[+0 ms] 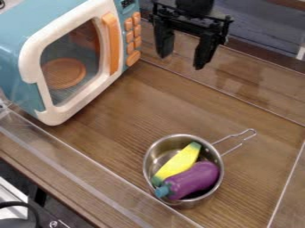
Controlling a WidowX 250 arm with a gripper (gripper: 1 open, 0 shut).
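My black gripper (184, 44) hangs at the top centre, open, with nothing between its fingers, above the back of the wooden counter. Lower right, a steel pot (155, 154) with a wire handle holds a yellow banana-like toy (177, 163) and a purple eggplant (194, 178). At the upper left stands a blue toy microwave (36, 31) with an orange handle and buttons and a round orange plate (64, 74) inside.
The middle of the counter (131, 116) is clear. A grey wall runs along the back, and a dark cable lies at the lower left beyond the counter's edge.
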